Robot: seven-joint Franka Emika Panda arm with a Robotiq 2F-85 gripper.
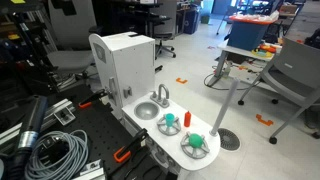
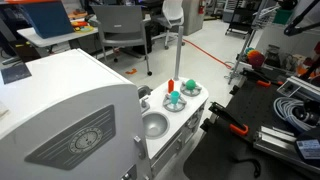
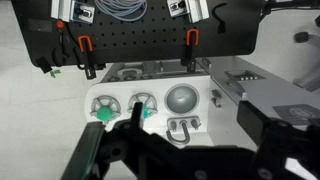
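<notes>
My gripper hangs high above a toy kitchen, its dark fingers spread wide in the wrist view with nothing seen held. On the white counter [image 1: 150, 110] sit two stove burners. A teal item [image 1: 169, 118] rests on one and a green item [image 1: 196, 140] on the other. Between them, toward the back edge, stands a small red item [image 1: 187, 119]. In the second exterior view the teal item [image 2: 174, 97], green item [image 2: 191, 83] and red item [image 2: 171, 86] also show. The dark gripper covers part of the counter's lower edge in the wrist view.
A round sink [image 3: 182, 98] with a faucet [image 1: 162, 92] lies beside the burners. The tall white cabinet [image 1: 125, 65] rises at the counter's end. A black perforated table [image 3: 150, 40] with a coiled cable [image 1: 60, 155] and orange-handled clamps [image 1: 130, 148] borders the kitchen's front.
</notes>
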